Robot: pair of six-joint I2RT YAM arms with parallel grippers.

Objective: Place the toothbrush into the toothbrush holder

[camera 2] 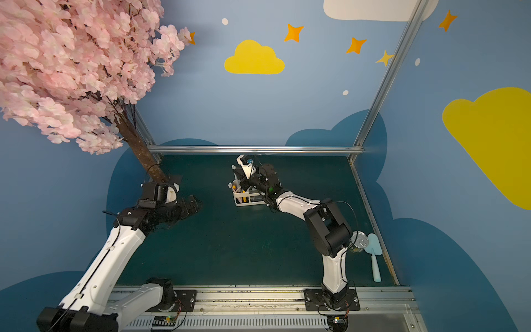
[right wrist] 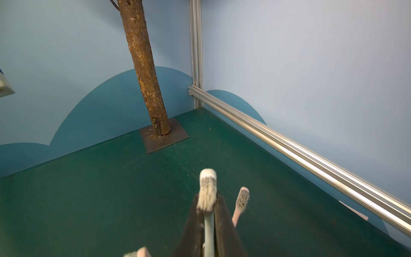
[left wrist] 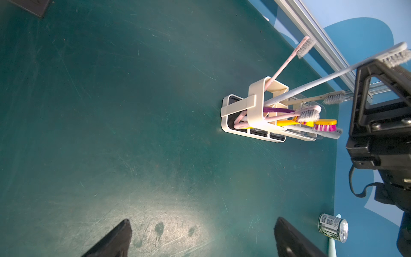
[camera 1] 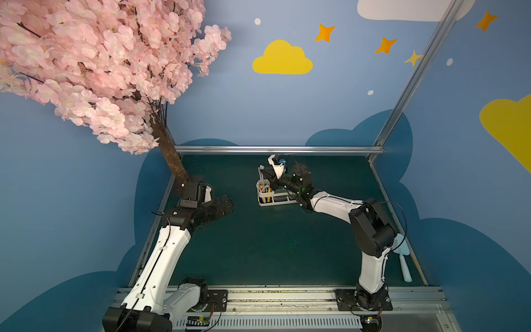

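A white toothbrush [left wrist: 316,81], head up, leans with its lower end inside the cream holder [left wrist: 256,102]. My right gripper is shut on this white toothbrush, just below its bristles, in the right wrist view. In the top left view, the right gripper [camera 1: 265,170] stands over the left end of the holder. Other toothbrushes stand in it: pink ones, a yellow one [left wrist: 326,123] and a beige one [left wrist: 329,98]. My left gripper is open and empty, off to the holder's left. How deep the white toothbrush sits is hard to tell.
A tree trunk [right wrist: 145,77] rises at the back left. By the right edge lie a can [left wrist: 333,227] and a light blue scoop [camera 2: 374,254]. A metal rail [camera 1: 276,149] runs along the back. The front of the green table [camera 1: 265,249] is clear.
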